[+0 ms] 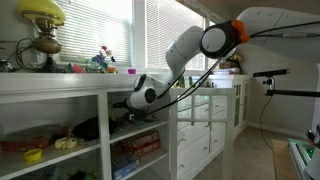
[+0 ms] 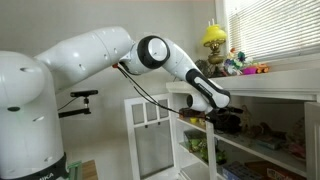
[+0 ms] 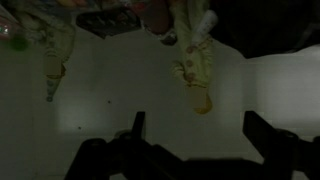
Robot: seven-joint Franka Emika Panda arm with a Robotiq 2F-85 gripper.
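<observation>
My gripper is open, with its two dark fingers apart at the bottom of the wrist view and nothing between them. Ahead of it, a limp yellowish patterned item (image 3: 194,60) hangs or lies on a pale surface. A similar item (image 3: 52,48) is at the left, and a black cloth-like thing (image 3: 265,25) fills the upper right. In exterior view 1 the arm's white wrist (image 1: 146,92) reaches into the upper shelf opening; the fingertips are hard to make out there.
Boxes (image 1: 138,148) are stacked on the lower shelf. A yellow cup (image 1: 33,156) and a red tray (image 1: 22,143) are in the left compartment. An upright post (image 1: 104,135) divides the openings. A lamp (image 2: 214,42) and small toys (image 2: 240,64) stand on top.
</observation>
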